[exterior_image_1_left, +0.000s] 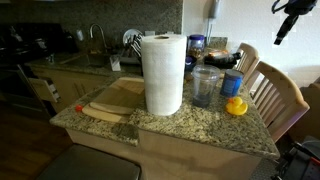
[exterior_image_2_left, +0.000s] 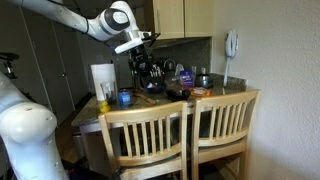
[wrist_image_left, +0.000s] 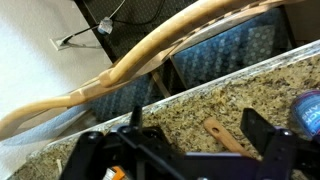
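Observation:
My gripper is open over the counter in the wrist view, its dark fingers wide apart and nothing visible between them. A wooden handle (wrist_image_left: 225, 135) lies on the granite below, close to the right finger. At that view's right edge is a blue can (wrist_image_left: 309, 112). In the first exterior view the arm (exterior_image_1_left: 294, 14) hangs high at the upper right, well clear of the counter. There, a yellow rubber duck (exterior_image_1_left: 236, 106), a blue can (exterior_image_1_left: 232, 83), a clear pitcher (exterior_image_1_left: 206, 86) and a paper towel roll (exterior_image_1_left: 164, 75) stand on the counter.
A wooden cutting board (exterior_image_1_left: 118, 97) lies left of the roll. Dark cookware (exterior_image_2_left: 152, 86) and jars stand toward the back. Wooden chairs (exterior_image_2_left: 150, 139) line the counter's side, their backs close to its edge. Bare granite (exterior_image_1_left: 195, 124) shows at the front.

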